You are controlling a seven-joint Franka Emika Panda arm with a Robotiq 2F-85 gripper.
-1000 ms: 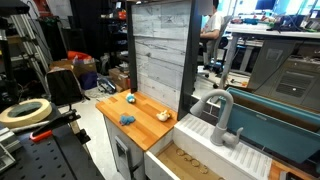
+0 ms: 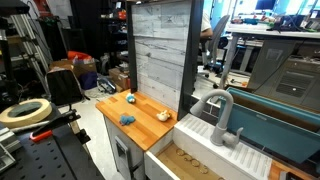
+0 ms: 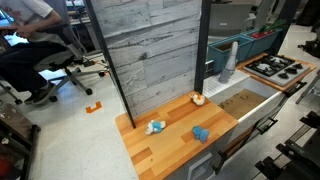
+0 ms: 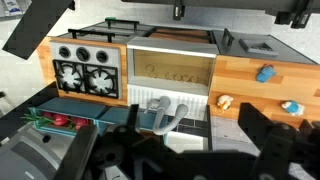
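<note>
My gripper is open in the wrist view, its dark fingers apart at the lower edge, high above a toy-like kitchen counter. Nothing shows between them. On the wooden counter lie three small items: a blue one near the front edge, a white-and-blue one farther back, and a yellowish-white one by the wall panel. Beside the wooden part, a white drawer stands pulled out, with several small ring shapes on its floor. None of the items touches the gripper.
A grey faucet rises next to the drawer. Past it are a stovetop and a blue bin with red things inside. A tall white plank panel with a black post backs the counter. Much of the wood is clear.
The counter, its items and the drawer look the same. Only the person in the background has shifted slightly.
</note>
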